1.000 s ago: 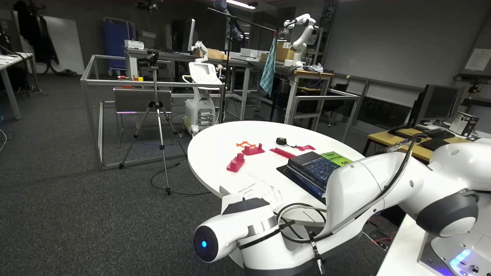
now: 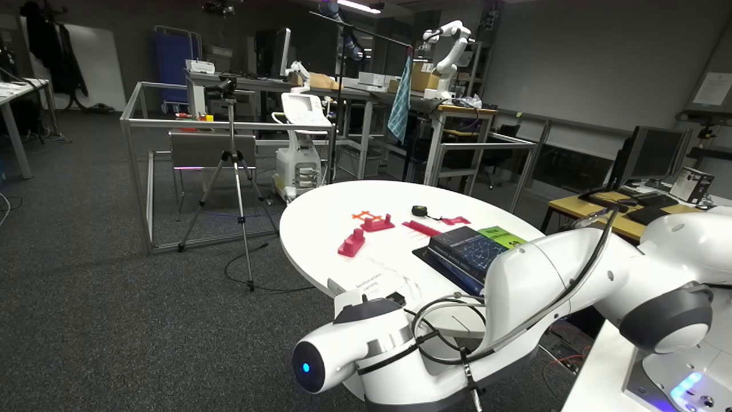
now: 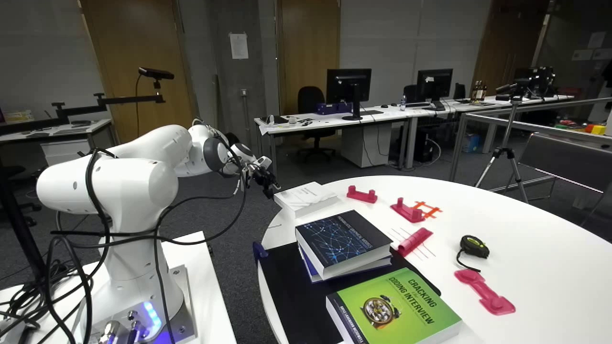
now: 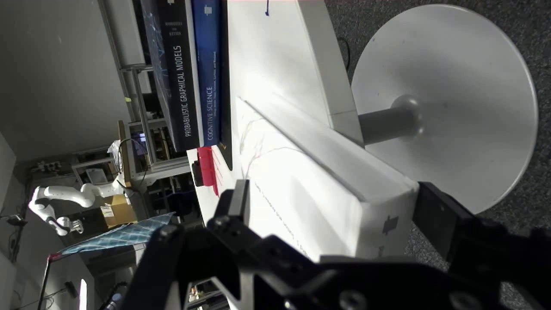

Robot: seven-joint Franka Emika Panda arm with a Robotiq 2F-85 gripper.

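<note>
A thick white book [image 3: 308, 196] lies flat at the edge of the round white table, its corner turned toward my gripper [image 3: 270, 184]. In the wrist view the gripper is open. One dark finger [image 4: 237, 201] shows over the top cover of the white book [image 4: 294, 186], and the other shows by its lower side near the corner. The book's end reaches into the gap between them; whether either pad touches it I cannot tell. Exterior view 1 hides most of the gripper behind the arm's wrist, with the white book [image 2: 384, 282] just beyond.
A dark blue book [image 3: 344, 238] tops a stack on a black folder, close to the white book. Nearby lie a green book [image 3: 396, 309], red plastic parts [image 3: 362, 195] and a tape measure [image 3: 474, 246]. Below the table edge is its round foot [image 4: 454, 103].
The arm's wrist has shifted slightly right and down in exterior view 1, and a black bit of the gripper now shows by the white book. The objects on the table look unmoved.
</note>
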